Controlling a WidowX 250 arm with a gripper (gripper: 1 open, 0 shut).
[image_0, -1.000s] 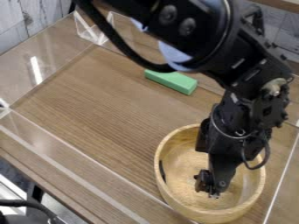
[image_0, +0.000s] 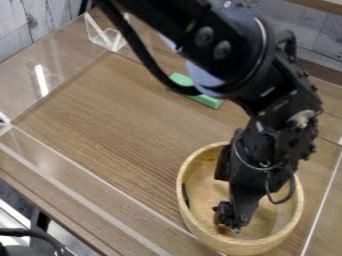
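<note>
My black gripper (image_0: 241, 205) reaches down from the top right into a round tan bowl (image_0: 203, 225) at the lower right, its fingertips low inside the bowl and apart. Whether anything lies between or under them is hidden by the dark gripper body.
A green block (image_0: 201, 97) lies on the wooden table (image_0: 107, 140) behind the arm. A clear plastic piece (image_0: 104, 32) sits at the back left. The middle and left of the table are otherwise clear. A dark cable or part shows at the bottom left corner.
My gripper has shifted slightly left within the bowl, and the upper arm covers more of the green block.
</note>
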